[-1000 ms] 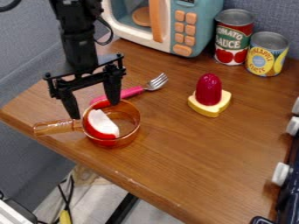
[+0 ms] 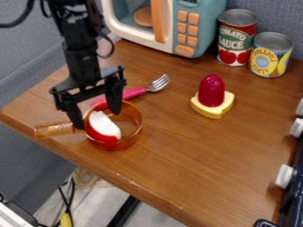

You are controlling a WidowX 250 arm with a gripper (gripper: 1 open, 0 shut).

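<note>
My black gripper (image 2: 96, 108) is low over a translucent orange pan (image 2: 128, 137) with its handle pointing left, its fingers apart around the pan's upper left part. Inside the pan lies a white and red object (image 2: 104, 126). A pink fork (image 2: 151, 87) lies behind the pan, partly hidden by the gripper.
A red object on a yellow base (image 2: 212, 94) stands right of centre. At the back are a toy microwave (image 2: 187, 32) and two cans (image 2: 236, 40). A dark appliance (image 2: 290, 191) lines the right edge. The table's front middle is clear.
My gripper has lowered and tilted slightly toward the pan. The objects on the table look unchanged.
</note>
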